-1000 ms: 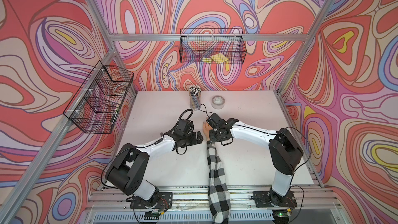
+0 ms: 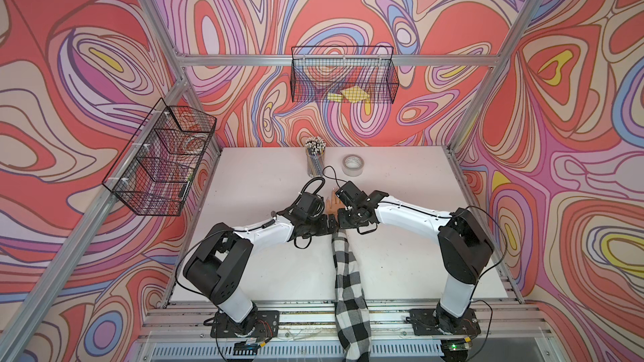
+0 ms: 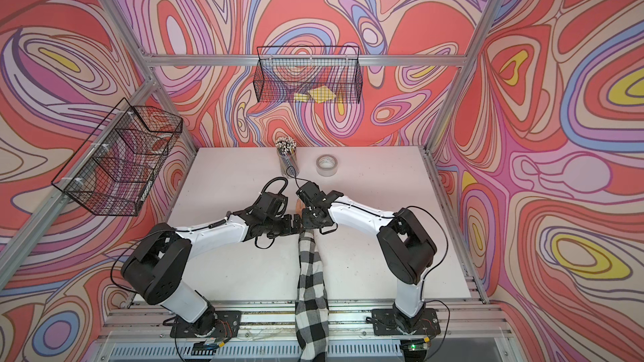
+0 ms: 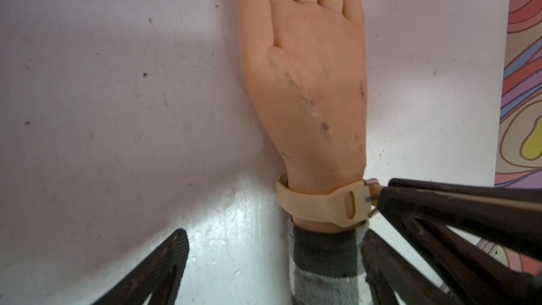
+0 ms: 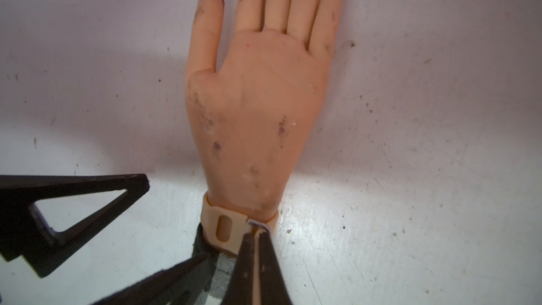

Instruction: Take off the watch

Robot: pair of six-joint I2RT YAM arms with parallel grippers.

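A beige watch strap (image 4: 324,206) circles the wrist of a palm-up mannequin hand (image 4: 316,90), just above a black-and-white checked sleeve (image 4: 324,282). A metal buckle piece (image 5: 258,224) shows on the strap beside its oblong slot. My right gripper is closed at the buckle side, a thin beige strip of strap pinched between its fingers. My left gripper is open, its fingers (image 4: 169,265) wide apart with the sleeve near the right one; nothing is gripped. From the top left view, both grippers largely hide the wrist.
The two grippers are very close together over the forearm (image 2: 347,275). A cup of pencils and a tape roll (image 2: 353,164) stand at the back. White table (image 2: 416,261) lies clear on both sides. Wire baskets (image 2: 344,80) hang on the frame.
My left gripper has moved right, up close to the wrist and the right gripper. The hand and sleeve have shifted slightly left. My right gripper has barely moved.
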